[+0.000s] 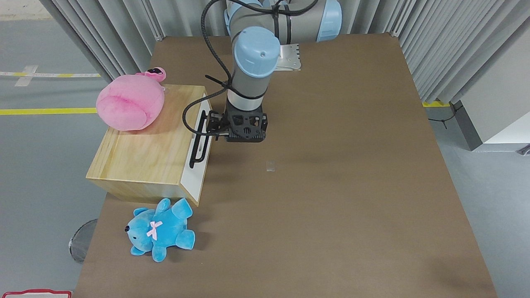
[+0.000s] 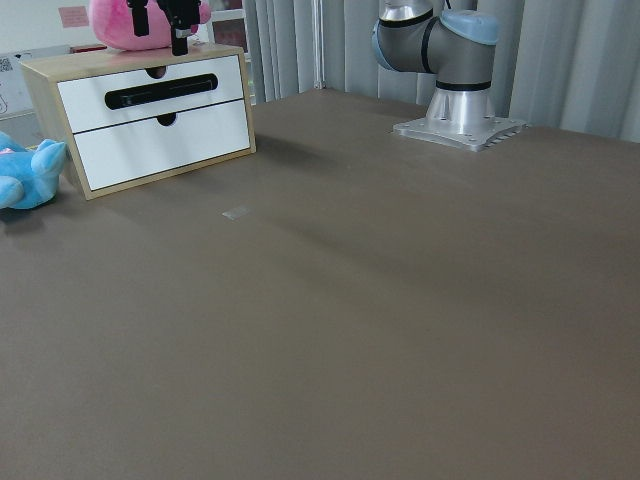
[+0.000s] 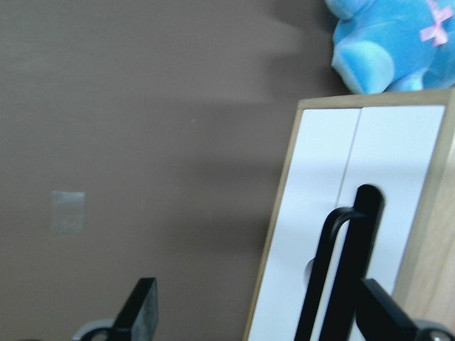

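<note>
My black gripper is open, its fingers wide apart in the wrist view, above and beside the front of a small wooden cabinet. The cabinet has two white drawers; the upper one carries a long black handle, which lies just ahead of the right finger. A pink plush toy sits on the cabinet top. A blue teddy bear with a pink bow lies on the table beside the cabinet.
The brown table is clear to the right of the cabinet, apart from a small translucent patch. The robot's base stands at the back.
</note>
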